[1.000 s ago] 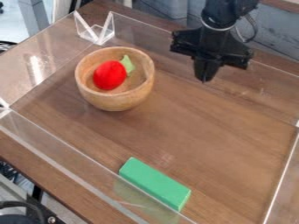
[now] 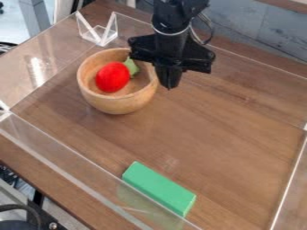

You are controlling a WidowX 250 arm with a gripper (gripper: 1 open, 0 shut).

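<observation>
A wooden bowl (image 2: 118,100) sits on the table in the upper left, holding a red round object (image 2: 111,77) and a green piece (image 2: 132,66), the latter partly hidden by my gripper. My black gripper (image 2: 168,79) hangs at the bowl's right rim, over its upper right side. Whether its fingers are open or shut is hard to see. A green block (image 2: 160,189) lies near the front of the table.
A clear angular plastic piece (image 2: 99,30) stands behind the bowl. Transparent low walls border the table (image 2: 216,144). The middle and right of the surface are bare.
The gripper has moved left and a little down, from the back right of the table to the bowl's right side. The bowl and objects have stayed in place.
</observation>
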